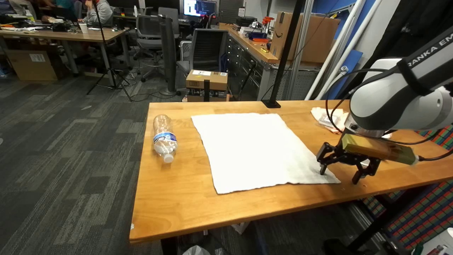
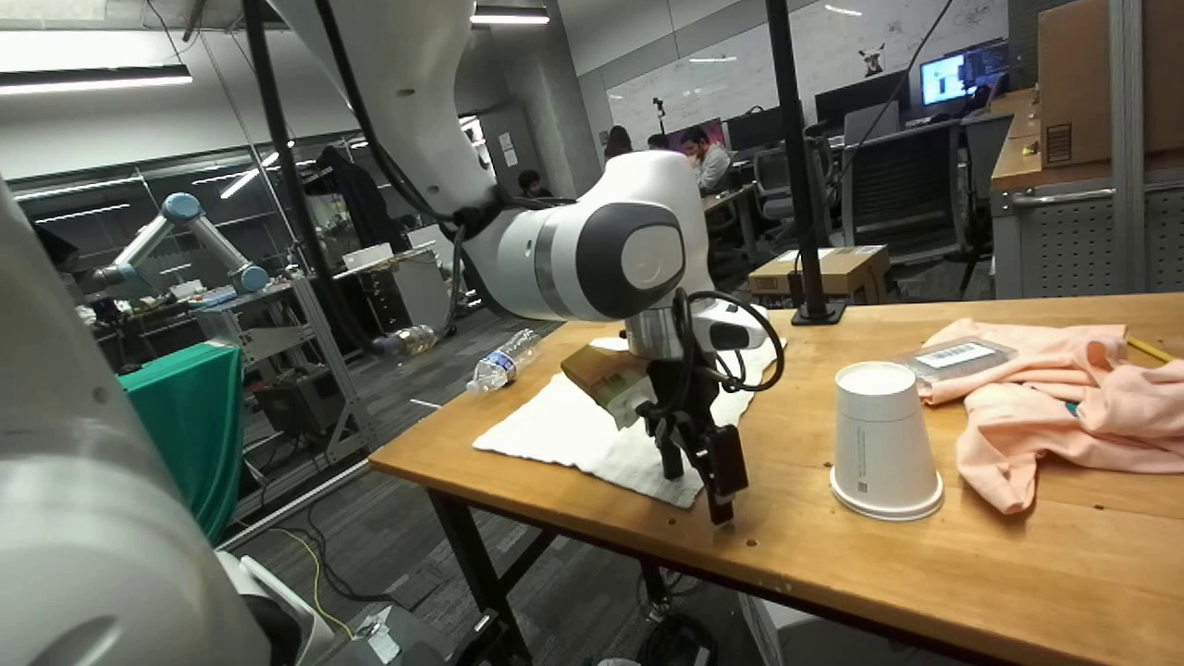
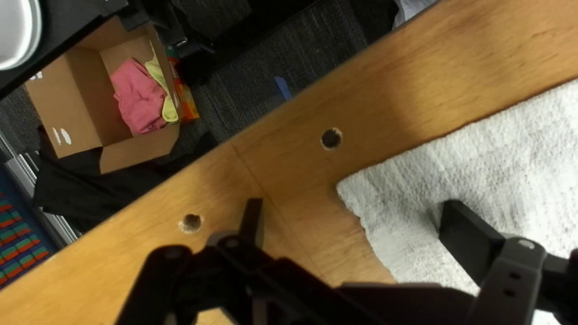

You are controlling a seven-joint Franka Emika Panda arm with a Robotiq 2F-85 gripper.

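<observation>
A white cloth [image 1: 254,148] lies spread flat on the wooden table, its near right corner beside my gripper [image 1: 338,176]. The fingers stand wide open, low over the table. In the wrist view, one finger [image 3: 466,233] is over the cloth [image 3: 504,162] near this corner and seems to touch it. The other finger [image 3: 252,225] is over bare wood, beyond the cloth's edge. Nothing is gripped between them. From the other side, the same open gripper [image 2: 696,495] shows at the cloth's corner.
A clear plastic bottle [image 1: 164,138] lies on the table's left part. An upturned white cup [image 2: 884,444], peach cloth [image 2: 1066,411] and a small clear case [image 2: 960,357] are on the other side of the arm. The table's front edge is close to the gripper.
</observation>
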